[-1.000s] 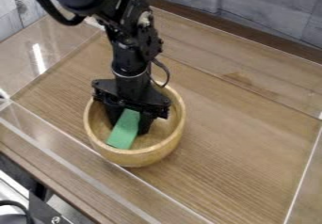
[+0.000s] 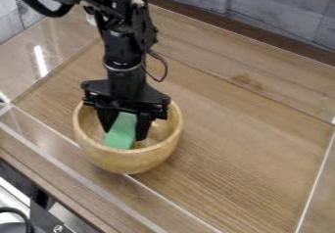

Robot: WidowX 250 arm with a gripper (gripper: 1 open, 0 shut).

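A light yellow-tan bowl (image 2: 131,157) stands near the front left edge of the wooden table. A green object (image 2: 120,131) sits in it, tilted. My black gripper (image 2: 120,117) reaches down from above into the bowl's top, over the green object. Its fingertips are at or on the object's upper part, largely hidden by the gripper body, so I cannot tell whether they grip it.
The table (image 2: 249,149) is bare to the right and behind the bowl. A grey wall runs along the back. Dark cables and hardware lie off the table at the lower left.
Over the last second the bowl has shifted a little left, and the green object has moved left with it. My gripper has moved slightly left too.
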